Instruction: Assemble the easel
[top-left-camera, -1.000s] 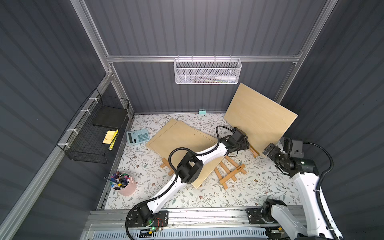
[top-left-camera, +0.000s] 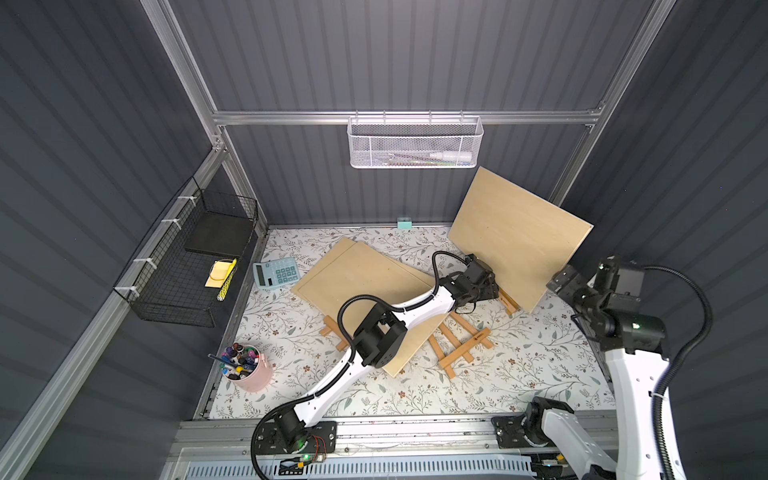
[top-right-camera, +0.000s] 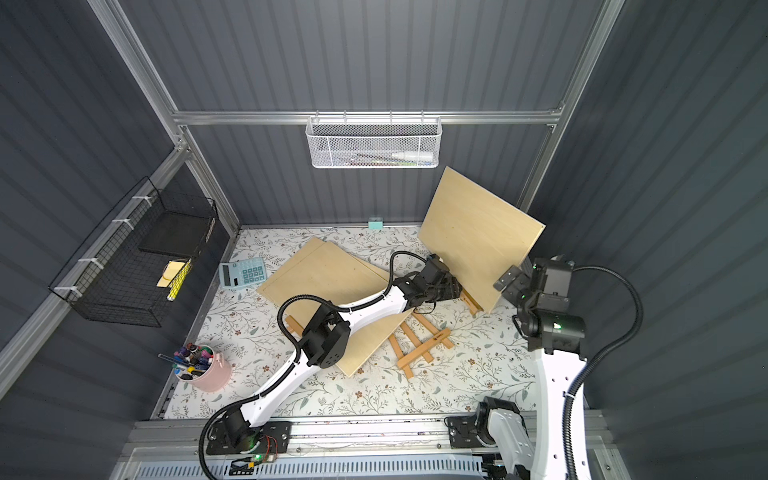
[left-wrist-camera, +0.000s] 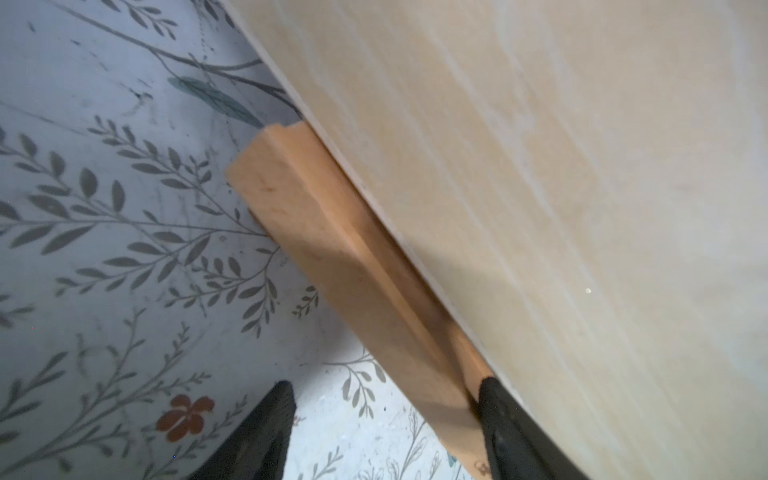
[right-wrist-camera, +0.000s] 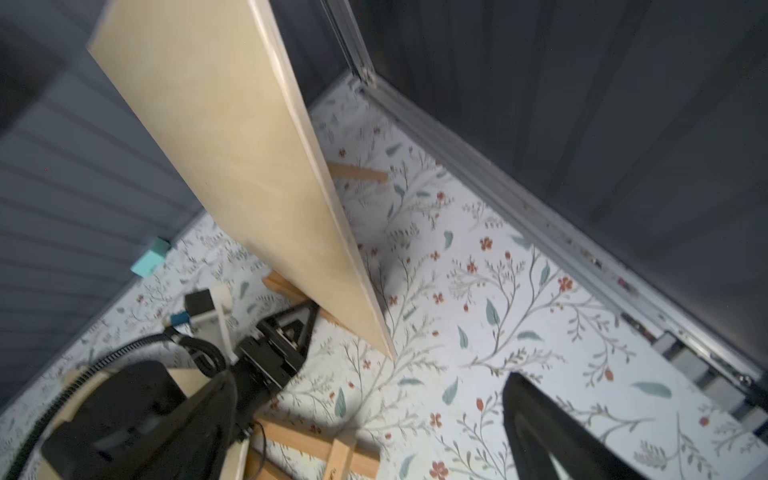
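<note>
The easel's tall pale board (top-left-camera: 520, 236) leans back at the right of the table, with a wooden ledge (left-wrist-camera: 344, 264) along its lower edge. At this ledge is my left gripper; one finger (left-wrist-camera: 512, 432) touches it near the board. Patterned cloth shows between the other finger and the ledge, so a hold is unclear. My right gripper stands open and empty to the board's right. A wooden frame (top-left-camera: 462, 349) lies in front, partly under flat boards (top-left-camera: 364, 276).
The calculator (top-left-camera: 276, 273) and pink pen cup (top-left-camera: 254, 374) stand at the left. A small teal block (top-left-camera: 405, 223) sits by the back wall. Patterned cloth is clear at the front right and right of the board.
My right gripper has moved right and slightly back, away from the board's lower right corner. The board still leans, hardly shifted. The left arm looks still.
</note>
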